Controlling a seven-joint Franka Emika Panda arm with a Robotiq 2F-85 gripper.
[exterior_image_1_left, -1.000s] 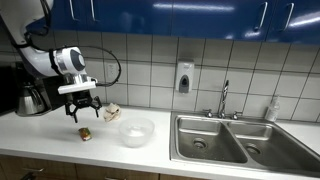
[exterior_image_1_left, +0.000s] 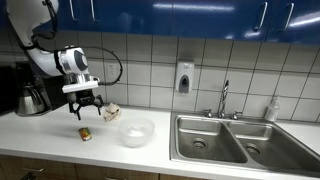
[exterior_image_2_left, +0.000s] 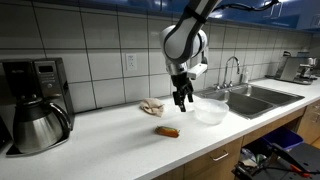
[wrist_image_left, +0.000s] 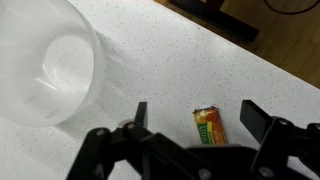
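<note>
A small orange, red and green wrapped packet (exterior_image_1_left: 85, 134) lies on the white counter, below the gripper (exterior_image_1_left: 87, 108) and apart from it. In the wrist view the packet (wrist_image_left: 209, 127) shows between two widely parted fingers, nearer the right one, its lower end hidden by the gripper body. The gripper (exterior_image_2_left: 184, 101) stands open and empty above the counter in exterior view 2, with the packet (exterior_image_2_left: 168, 131) below it. A translucent white bowl (exterior_image_1_left: 136, 132) sits to the right of the packet.
A crumpled beige cloth (exterior_image_2_left: 153, 106) lies behind the packet near the wall. A coffee maker (exterior_image_2_left: 42, 105) stands at the counter's left end. The double sink (exterior_image_1_left: 210, 140) opens right of the bowl. Bare counter (exterior_image_2_left: 90, 150) stretches between coffee maker and packet.
My arm and gripper have shifted very slightly to the right in exterior view 1. The packet, bowl and cloth have stayed where they were.
</note>
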